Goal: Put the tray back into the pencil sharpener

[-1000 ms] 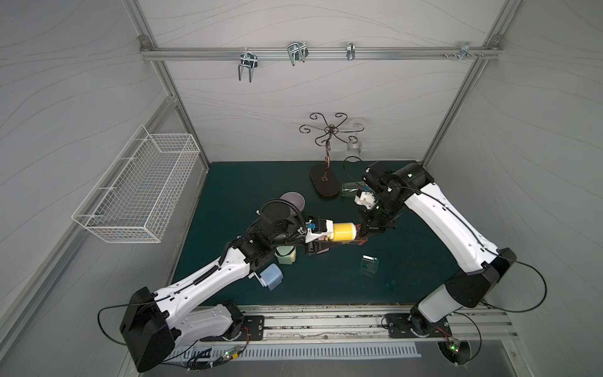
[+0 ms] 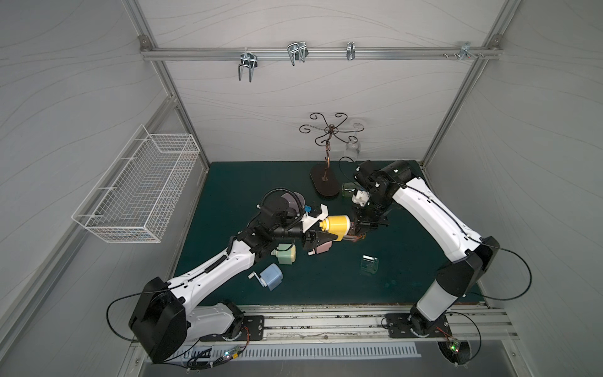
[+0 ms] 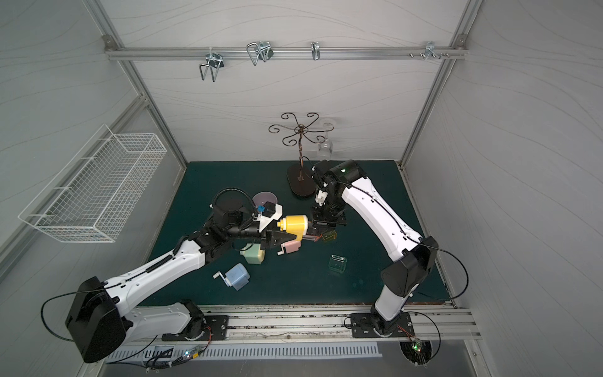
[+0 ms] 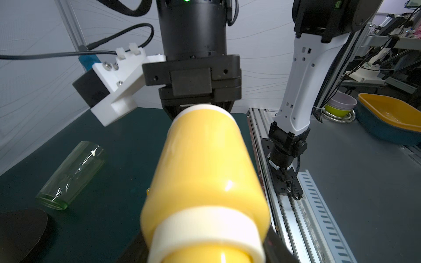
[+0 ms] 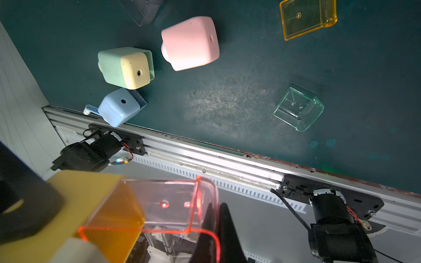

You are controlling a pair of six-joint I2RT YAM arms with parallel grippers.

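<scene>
The yellow pencil sharpener (image 2: 336, 225) is up above the table between both arms, with my left gripper (image 2: 319, 236) shut on it. In the left wrist view the sharpener body (image 4: 204, 175) fills the middle and hides most of the fingers. A clear tray with red-tinted edges (image 5: 168, 201) is at the sharpener's open end in the right wrist view. Part of it overlaps the amber-looking opening, but much of it sticks out; how deep it sits cannot be told. My right gripper is shut on the tray's outer end wall, its dark fingertips partly seen through the plastic.
On the table lie pink (image 5: 190, 43), green (image 5: 125, 68) and blue (image 5: 120, 107) sharpeners, a loose green tray (image 5: 299, 107) and an orange tray (image 5: 309, 17). A metal stand (image 2: 325, 179) and a glass (image 4: 72, 175) are behind. The front right table is clear but for the loose green tray.
The sharpener and both grippers have shifted slightly left and toward the back. The sharpener has turned to a slight tilt, and the right arm has swung inward. Both grips stay.
</scene>
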